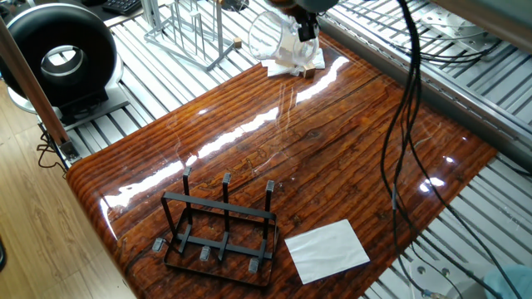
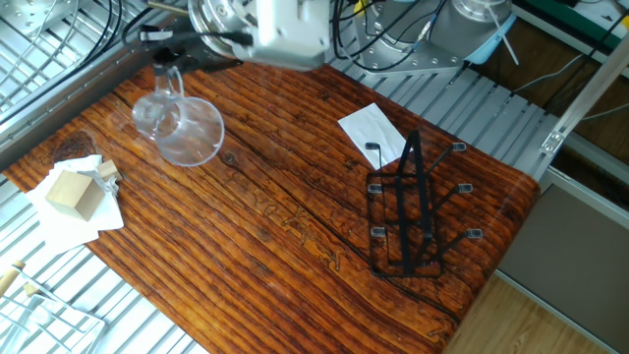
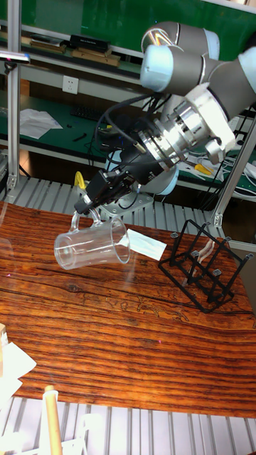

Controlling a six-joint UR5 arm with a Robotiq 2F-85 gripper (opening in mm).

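A clear glass mug (image 3: 92,244) hangs on its side above the wooden table (image 3: 136,326), its wide mouth turned to the right in exterior view 3. My gripper (image 3: 84,205) is shut on the mug's handle, at the top side of the glass. The mug (image 2: 187,130) appears over the upper left of the table in exterior view 2. In exterior view 1 the mug (image 1: 273,37) shows at the table's far corner, partly overlapping the gripper (image 1: 307,31). A black wire rack (image 1: 221,237) with upright prongs stands empty near the other end of the table.
A white sheet (image 1: 327,251) lies flat beside the rack. At the far corner, wooden blocks (image 2: 76,195) rest on white paper (image 2: 51,222). Another metal rack (image 1: 193,37) stands off the table. The table's middle is clear; dark cables (image 1: 406,108) hang above one side.
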